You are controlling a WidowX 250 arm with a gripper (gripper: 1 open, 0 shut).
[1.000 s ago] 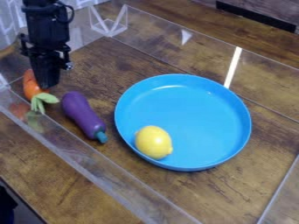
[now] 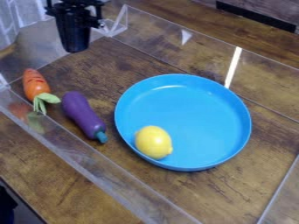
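Note:
The black gripper [image 2: 75, 26] hangs at the top left, above and behind a toy carrot [image 2: 37, 86] with green leaves, apart from it; its fingers are too dark and small to read. A purple eggplant [image 2: 82, 114] lies right of the carrot. A blue plate [image 2: 198, 109] holds a yellow lemon [image 2: 153, 142] near its front left.
Clear low walls enclose the wooden table [image 2: 140, 192] around the objects. The area behind the eggplant, left of the plate, is bare wood, as is the space behind the plate.
The gripper has moved up and to the right, away from the carrot, which now shows more fully. The carrot, eggplant, plate and lemon look unmoved.

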